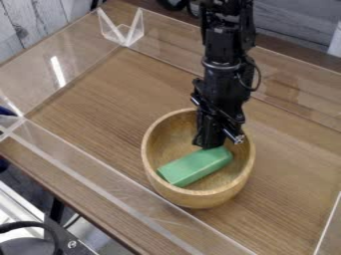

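A wooden bowl sits on the table with a green rectangular block lying in it. The black robot arm comes down from the top of the view, its gripper low over the back part of the bowl, at the upper end of the block. The fingertips are dark and partly hidden, so whether anything is between them is hard to see.
The wooden table is mostly clear left and right of the bowl. A clear V-shaped plastic piece stands at the back left. Black cables lie at the bottom left, off the table.
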